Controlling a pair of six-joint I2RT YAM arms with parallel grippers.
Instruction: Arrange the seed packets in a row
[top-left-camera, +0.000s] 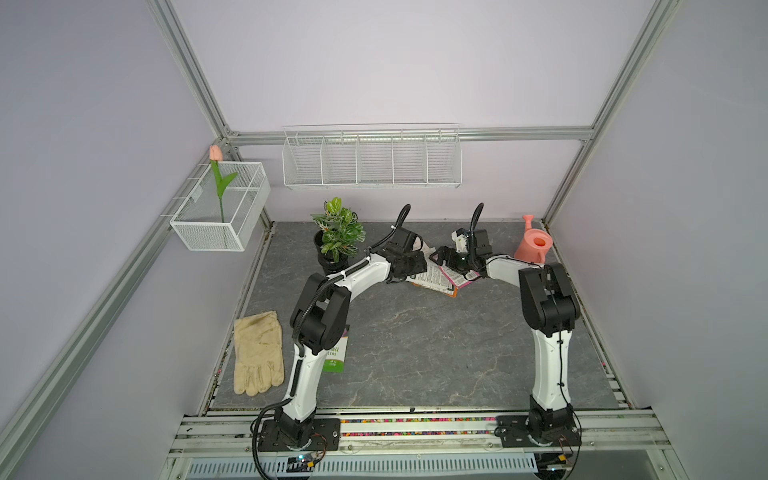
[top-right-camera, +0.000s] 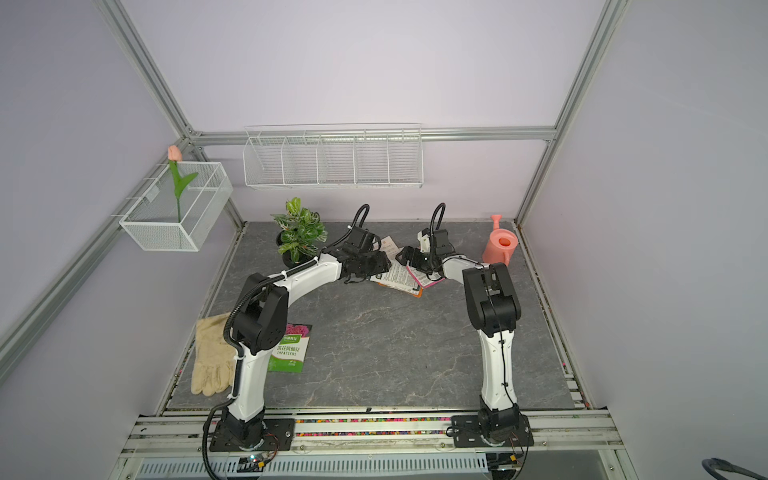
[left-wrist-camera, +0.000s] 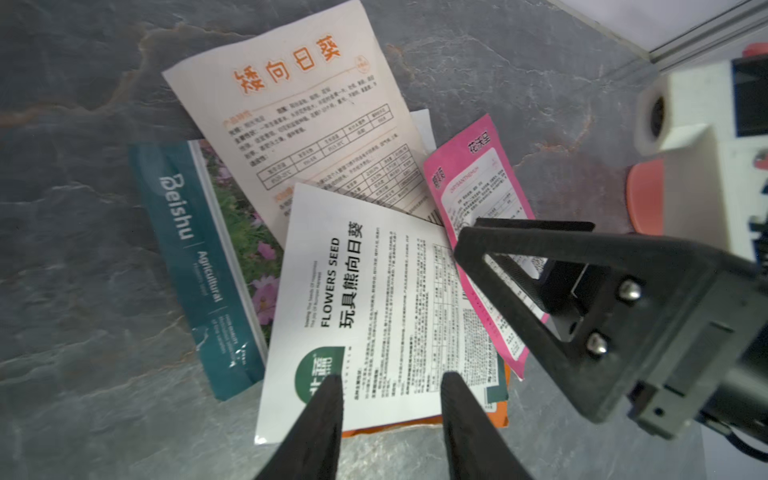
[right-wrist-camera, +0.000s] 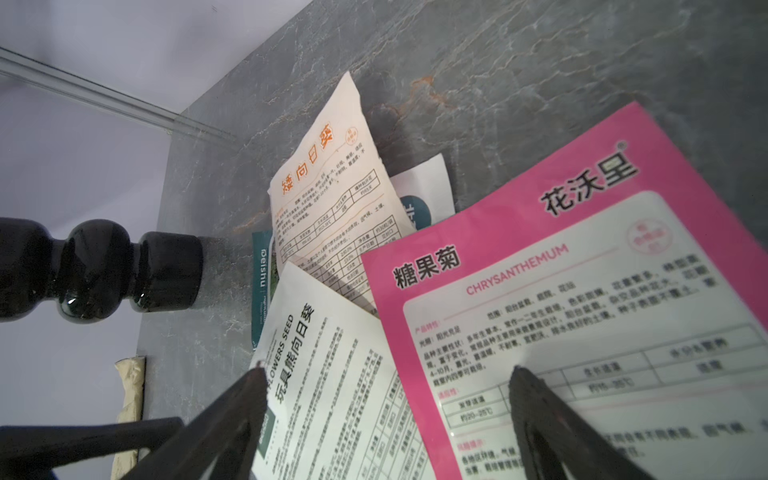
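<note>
A loose pile of seed packets lies at the back middle: a beige one (left-wrist-camera: 280, 96), a teal Beishu one (left-wrist-camera: 200, 280), a white sunflower one (left-wrist-camera: 368, 304) over an orange-edged one, and a pink chrysanthemum packet (right-wrist-camera: 560, 304). My left gripper is above the white packet's near edge, fingers apart with nothing between them. My right gripper stands open over the pink packet and white packet's border, holding nothing. A green packet (top-right-camera: 288, 352) lies at the front left, partly hidden by the left arm in the top left view.
A potted plant (top-left-camera: 340, 232) stands back left, a pink watering can (top-left-camera: 534, 244) back right. A work glove (top-left-camera: 257, 352) lies front left. Wire baskets (top-left-camera: 372, 160) hang on the walls. The front middle of the table is clear.
</note>
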